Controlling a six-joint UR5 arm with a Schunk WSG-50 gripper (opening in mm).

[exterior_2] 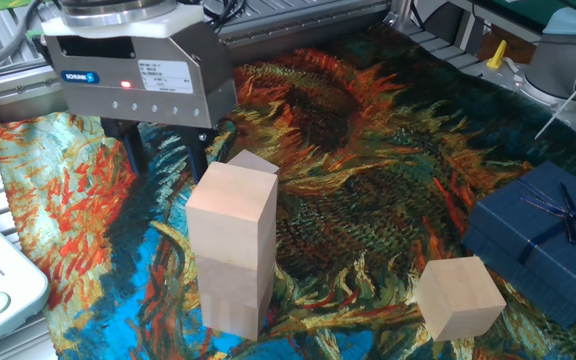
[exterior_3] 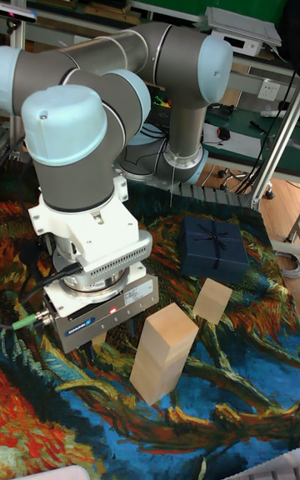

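Stacked wooden blocks form an upright tower (exterior_2: 232, 250) in exterior view 2, its joints showing as faint lines; exterior view 3 shows the same tower (exterior_3: 165, 354) just right of the gripper. Behind it, a further wooden block (exterior_2: 255, 161) is mostly hidden. A single wooden cube (exterior_2: 460, 299) sits apart to the right. My gripper (exterior_2: 169, 176) hangs behind and left of the tower top, its two dark fingers (exterior_2: 199, 158) spread with nothing visible between them. In exterior view 3 the gripper body hides most of the fingers.
A dark blue gift box (exterior_2: 543, 240) with a ribbon lies at the right, beyond the lone cube. A white device (exterior_2: 3, 275) stands at the left edge. The patterned cloth (exterior_2: 368, 200) is clear between tower and lone cube.
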